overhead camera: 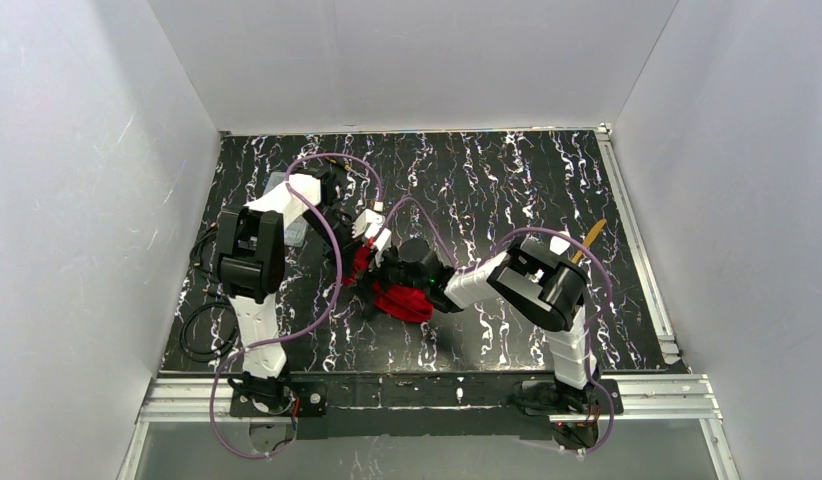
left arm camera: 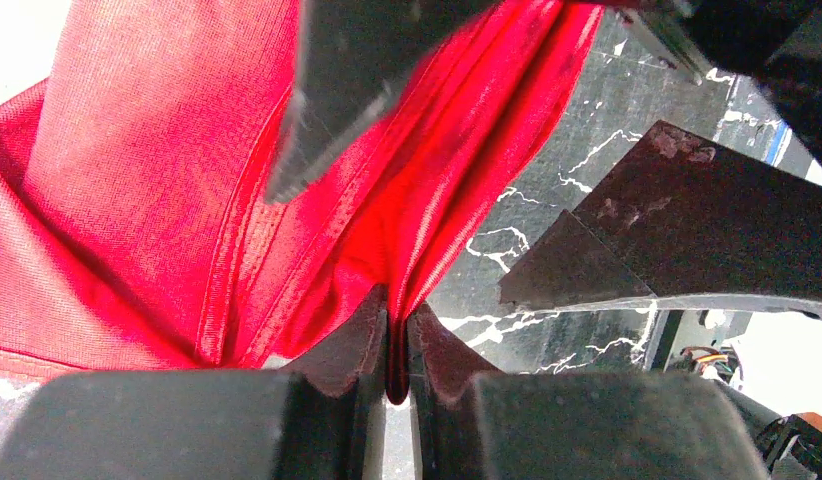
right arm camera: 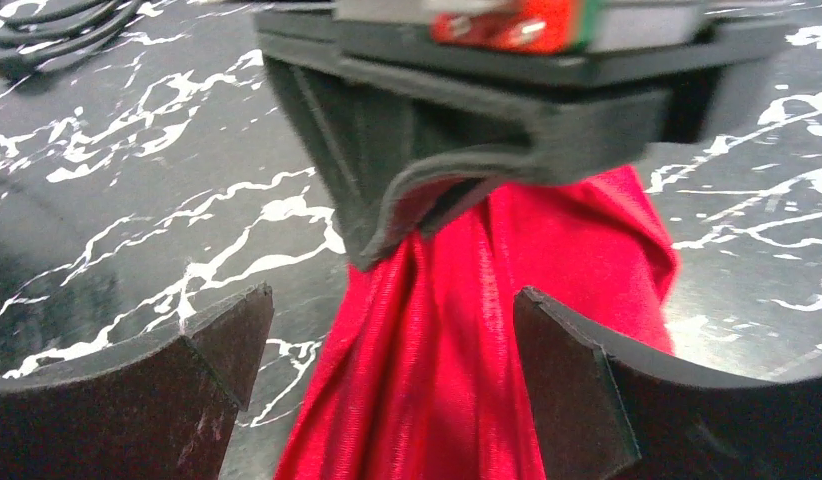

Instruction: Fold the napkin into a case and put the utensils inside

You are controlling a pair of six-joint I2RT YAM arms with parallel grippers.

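Note:
The red napkin [overhead camera: 402,300] lies bunched in long folds at the table's middle, beneath both arms. My left gripper is shut on a pinched fold of it, seen in the left wrist view. My right gripper stands open over the napkin's long folds, its fingers either side of them in the right wrist view and close beside the left gripper, whose dark body shows above. In the left wrist view the right gripper's dark fingers reach over the cloth. The utensils cannot be clearly made out.
A grey tray [overhead camera: 295,232] is partly hidden behind the left arm, with coiled black cables [overhead camera: 202,345] at the left. A yellow wooden item [overhead camera: 593,232] and a small white object [overhead camera: 559,244] lie at the right. The back of the table is mostly clear.

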